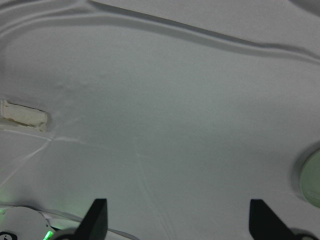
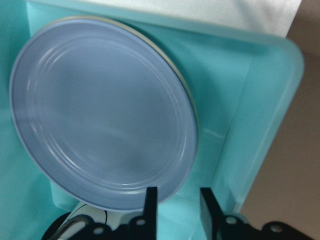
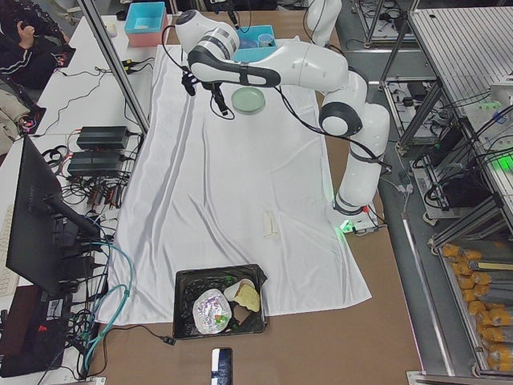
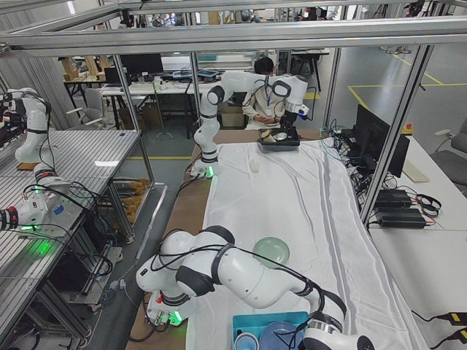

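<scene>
In the left wrist view, my left gripper hangs open and empty over the white cloth (image 1: 175, 110), with a green plate (image 1: 312, 177) to the right and a pale strip (image 1: 24, 115) to the left. In the right wrist view, my right gripper is open above a turquoise bin (image 2: 265, 115), at the edge of stacked plates, a blue plate (image 2: 102, 110) on top. Nothing but cloth shows between my left gripper's fingers, and the blue plate's rim shows between my right gripper's. The camera left view also shows the green plate (image 3: 248, 99) on the cloth.
A black tray (image 3: 184, 301) with assorted items sits at the cloth's near end in the camera left view, a phone (image 3: 221, 365) below it. A monitor (image 3: 40, 224) and cables line the left side. The middle of the cloth is clear.
</scene>
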